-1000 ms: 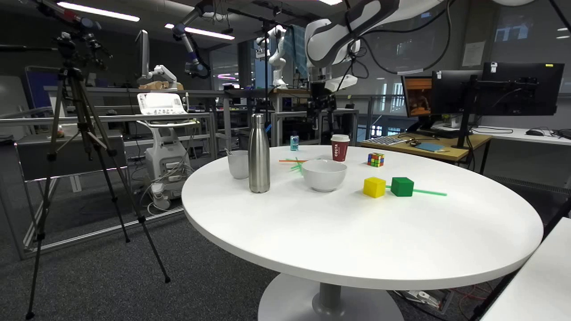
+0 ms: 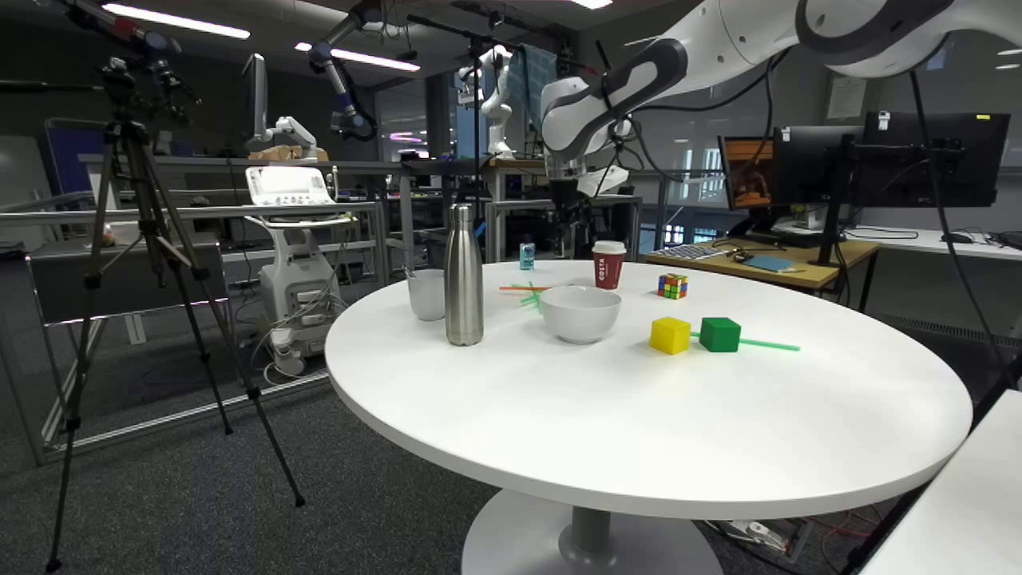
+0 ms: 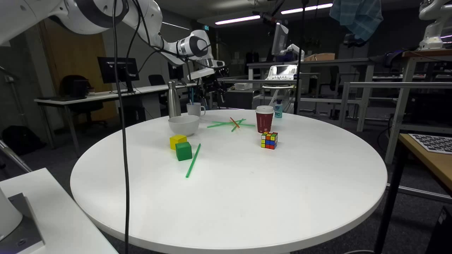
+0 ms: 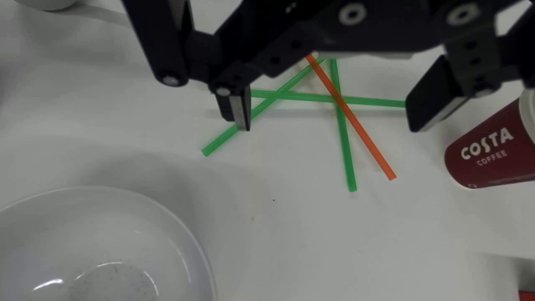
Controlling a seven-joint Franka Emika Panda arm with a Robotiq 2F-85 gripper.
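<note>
Wide open, my gripper hovers over a loose pile of straws, with nothing held between its fingers. An orange straw (image 4: 361, 133) lies across several green straws (image 4: 346, 150) on the white table. In exterior view 1 the gripper (image 2: 572, 222) hangs above the table's far side, behind the white bowl (image 2: 580, 315). Part of the pile is hidden by the gripper's body in the wrist view. Exterior view 2 shows the crossed straws (image 3: 235, 123) flat on the table, apart from the gripper (image 3: 214, 91) above.
Right of the pile stands a red Costa cup (image 4: 489, 150); a Rubik's cube (image 3: 269, 140) is nearby. A steel bottle (image 2: 465, 278) and a mug (image 3: 195, 109) stand near the bowl. Yellow (image 2: 670, 335) and green (image 2: 719, 335) blocks sit beside another green straw (image 3: 193, 161). The table's front is clear.
The arm has come down, and the gripper hangs lower and slightly further left in exterior view 1. The objects on the table have not moved.
</note>
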